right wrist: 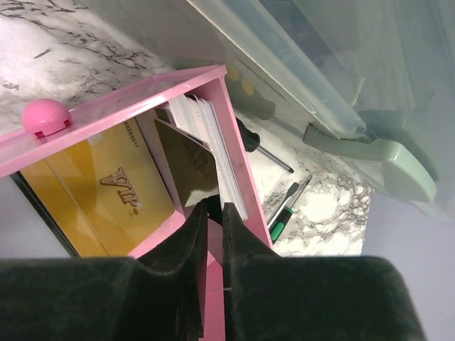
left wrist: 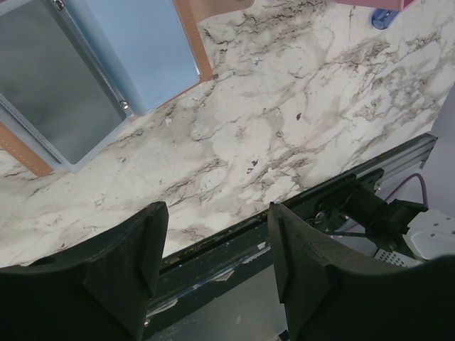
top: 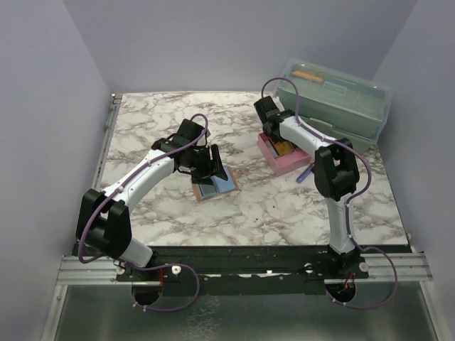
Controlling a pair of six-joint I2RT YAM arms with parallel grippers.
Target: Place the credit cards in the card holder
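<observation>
The open card holder, blue and grey with tan edges (top: 226, 183), lies mid-table beneath my left gripper (top: 202, 176); its clear pockets (left wrist: 135, 50) fill the upper left of the left wrist view. My left gripper stands open, nothing between its fingers. Inside the pink box (right wrist: 146, 96), a gold card (right wrist: 186, 162) leans out from a stack of white-edged cards (right wrist: 213, 145). At the lower end of that gold card is my right gripper, with a narrow gap between its fingers. Whether the card sits inside this gap is hard to see.
A yellow VIP card or box (right wrist: 117, 188) lies in the pink box beside the stack. The clear lidded bin (right wrist: 313, 64) stands close behind. Screwdrivers (right wrist: 282, 222) lie between box and bin. Front and left of the table are clear.
</observation>
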